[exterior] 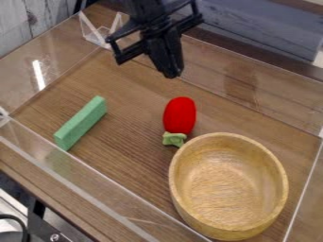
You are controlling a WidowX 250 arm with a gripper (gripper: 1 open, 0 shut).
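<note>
The black gripper (169, 66) hangs over the back middle of the wooden table, shut, with nothing seen between its fingers. Below it and slightly right lies a red strawberry-like toy (179, 116) with a green top, apart from the gripper. A green bar (79, 124) lies at the left of the table. A large yellow bowl (229, 191) sits at the front right.
The wooden table (89, 71) has a raised border along the back and left. A clear plastic piece at the back left is partly hidden by the arm. The back right is clear.
</note>
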